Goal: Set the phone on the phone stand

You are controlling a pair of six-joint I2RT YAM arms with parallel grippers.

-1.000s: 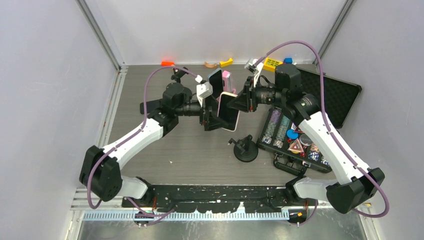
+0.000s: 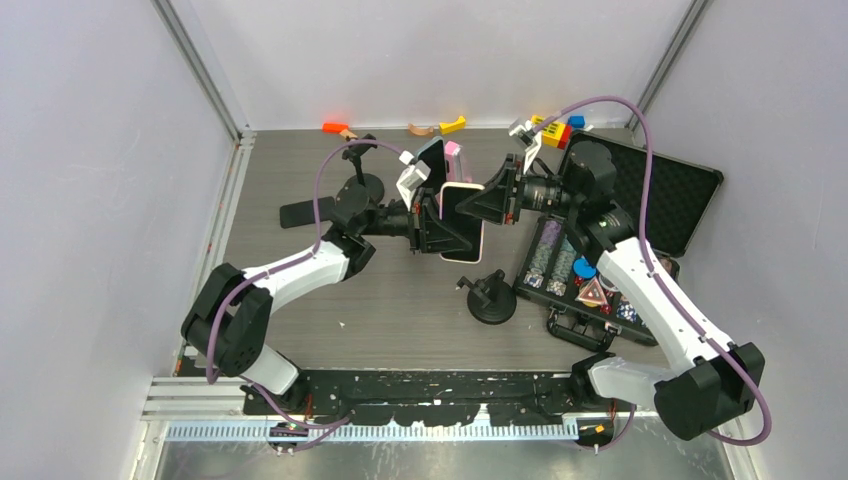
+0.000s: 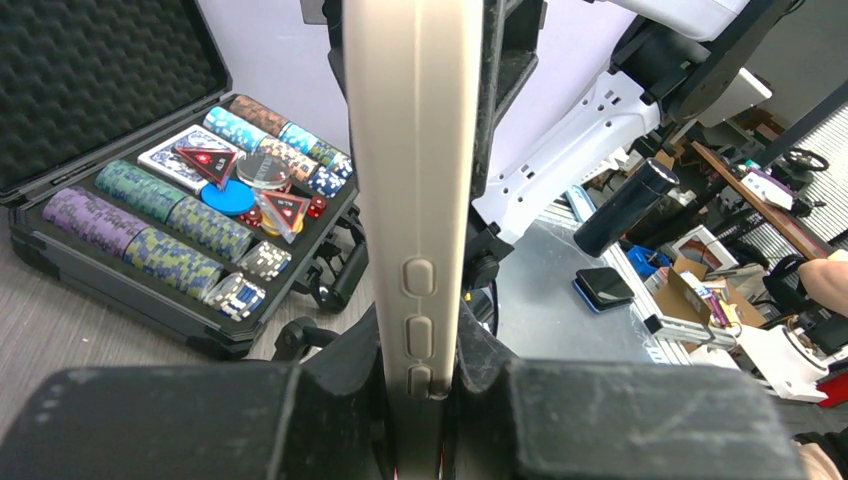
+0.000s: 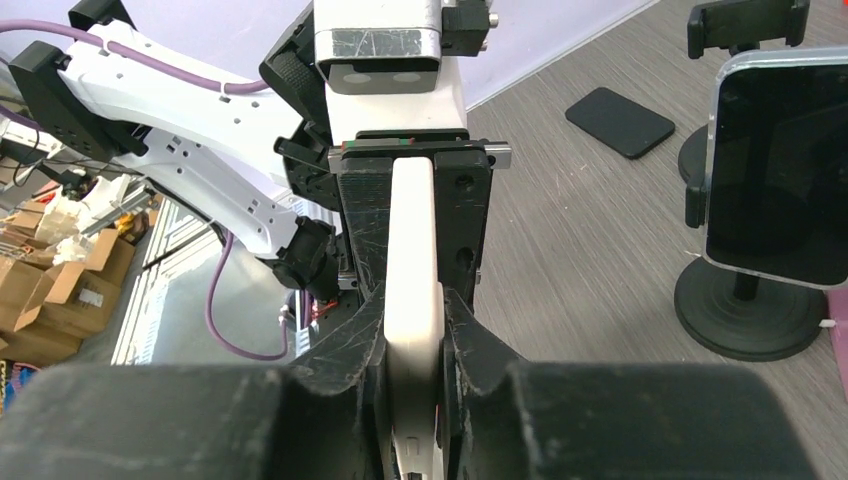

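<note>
A phone with a pale frame [image 2: 461,250] hangs mid-table between both grippers. My left gripper [image 2: 440,232] is shut on one side of it, and my right gripper [image 2: 480,205] is shut on the other; its pale edge [image 3: 410,200] [image 4: 410,260] fills both wrist views. An empty black stand [image 2: 490,300] is below it in the top view. Another stand at the back holds a phone [image 4: 775,170]. A third stand [image 2: 368,185] is at the back left.
An open case of poker chips [image 2: 560,260] lies at the right. A flat black phone [image 2: 300,214] lies at the left. Coloured toys line the back edge. The front left of the table is clear.
Both arms have shifted slightly right with the held phone, the left arm more, and the phone looks a little more upright in the top view.
</note>
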